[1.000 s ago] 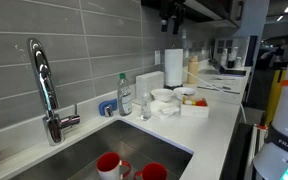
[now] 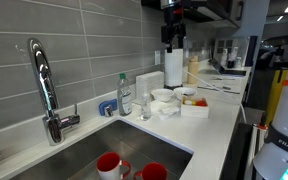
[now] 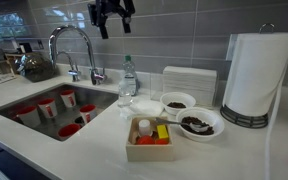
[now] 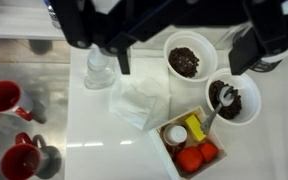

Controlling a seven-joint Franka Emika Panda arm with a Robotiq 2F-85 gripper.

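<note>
High above the counter hangs my gripper, its fingers apart and nothing between them. In the wrist view its dark fingers cover the top of the frame. Below it on the counter are two white bowls of dark bits, one bowl at the back and another bowl with a spoon in it. In front of them stands a small box with red pieces, a yellow block and a white-capped jar. Crumpled white cloth or paper lies beside the box.
Several red and white mugs sit in the sink, under a tall faucet. Clear bottles stand by the wall, and a paper towel roll is at the back right. The front counter is clear.
The objects on the counter and in the sink have not moved.
</note>
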